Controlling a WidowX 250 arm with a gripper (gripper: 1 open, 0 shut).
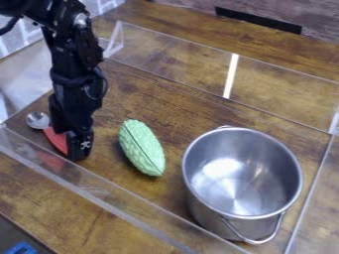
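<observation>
My black gripper (pixel 69 134) is low at the left of the camera view, its fingers down over a red object (pixel 55 139) with a small silver end (pixel 39 120). The gripper covers part of the red object, and I cannot tell whether the fingers hold it. A light green corn-shaped or cabbage-like vegetable (pixel 142 148) lies to the gripper's right. A steel pot (pixel 241 179) stands at the lower right.
The wooden table (pixel 185 69) is clear across the middle and back. A transparent edge runs along the lower left, near the gripper, and a white tape strip (pixel 231 76) lies toward the back right.
</observation>
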